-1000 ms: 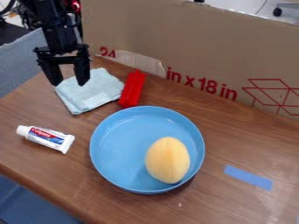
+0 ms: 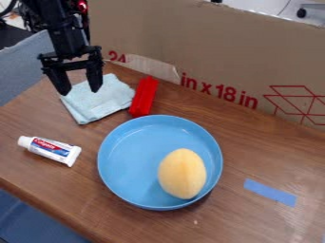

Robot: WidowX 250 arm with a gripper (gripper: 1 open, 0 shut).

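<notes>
My black gripper [image 2: 79, 78] hangs at the upper left, its fingers apart and pointing down, over the left part of a folded light-blue cloth [image 2: 102, 102]. Nothing shows between the fingers. A red block [image 2: 143, 95] lies right of the cloth. A toothpaste tube [image 2: 49, 149] lies at the front left. A blue plate [image 2: 133, 161] holds a yellow oval object [image 2: 181, 174].
A large cardboard box wall [image 2: 229, 57] stands along the back. The wooden table's right part [image 2: 267, 166] is mostly clear apart from a strip of blue tape [image 2: 271, 193]. The table's edge runs at the lower left.
</notes>
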